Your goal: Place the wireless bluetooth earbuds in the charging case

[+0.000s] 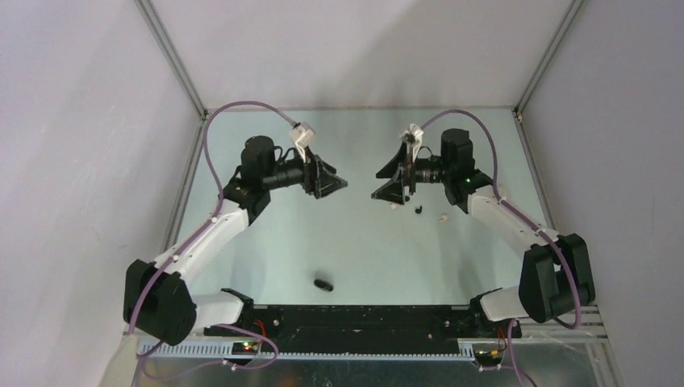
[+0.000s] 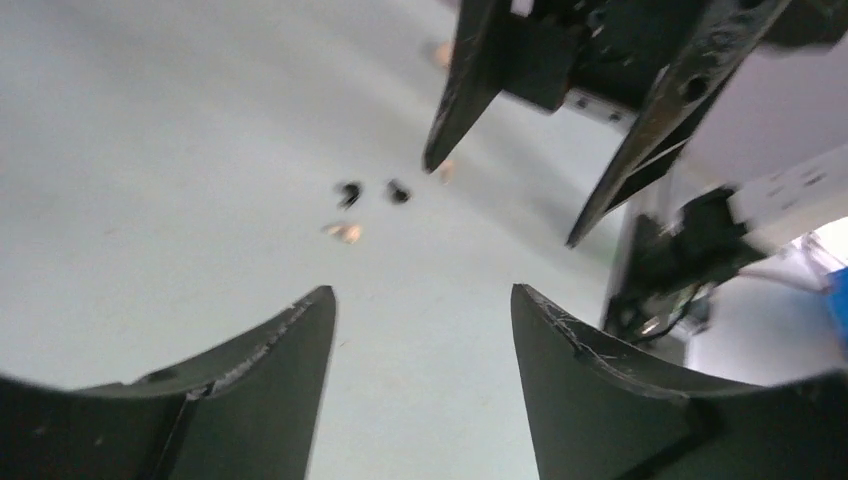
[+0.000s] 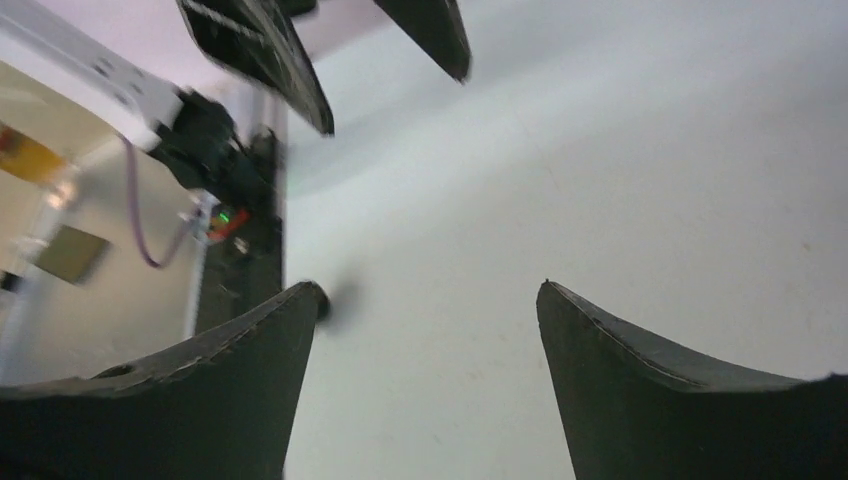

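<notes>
The dark charging case [image 1: 323,285] lies on the table near the front edge. In the right wrist view the case [image 3: 322,301] is half hidden behind a finger. Two black earbuds [image 1: 419,210] [image 2: 398,191] and two pale ones [image 1: 444,218] [image 2: 345,231] lie loose right of the middle, close to or below my right gripper. My left gripper [image 1: 339,177] hangs above the table, its fingers [image 2: 290,350] apart and nothing between them. Facing it, my right gripper [image 1: 376,185] is open and empty too, with a gap between the two.
A pale object [image 1: 502,192] at the right side is partly covered by the right arm. Bare table [image 1: 266,242] spreads over the left and the middle. A black strip [image 1: 371,322] runs along the front, close to the case.
</notes>
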